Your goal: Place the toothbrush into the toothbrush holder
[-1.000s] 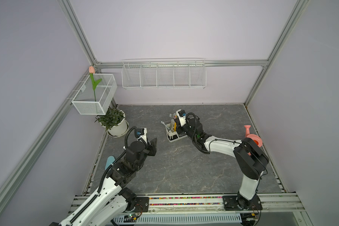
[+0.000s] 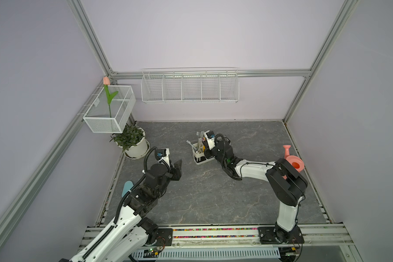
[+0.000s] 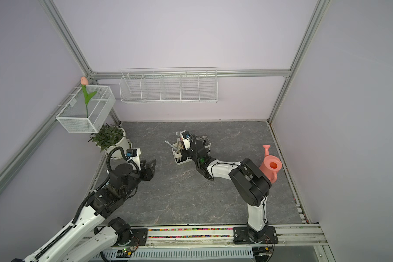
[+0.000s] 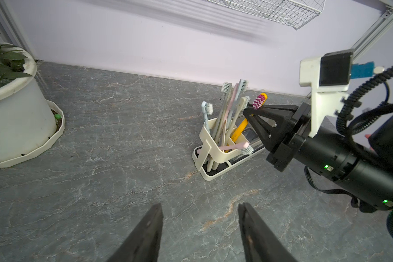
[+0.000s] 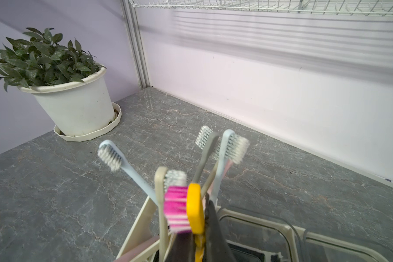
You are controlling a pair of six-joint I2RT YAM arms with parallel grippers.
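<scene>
A yellow toothbrush (image 4: 239, 129) with pink-and-white bristles stands tilted, its lower handle inside the white toothbrush holder (image 4: 207, 143). My right gripper is shut on it just below the head. In the right wrist view the brush head (image 5: 195, 208) hides part of the fingers (image 5: 215, 235). Several other toothbrushes lean in the same holder, among them a light blue one (image 5: 135, 172). A pink toothbrush (image 4: 235, 147) lies nearly level across the holder's front. My left gripper hangs open over bare table, well apart from the holder, nothing between its fingers.
Back left stands a potted plant (image 2: 136, 144) on a saucer. A coral watering can (image 2: 295, 163) is at the right. White wire baskets hang on the back wall (image 2: 190, 87) and left side (image 2: 109, 109). The middle front of the table is clear.
My right gripper has moved slightly left and lower with the yellow toothbrush, which now shows less above the holder. The left arm appears still.
</scene>
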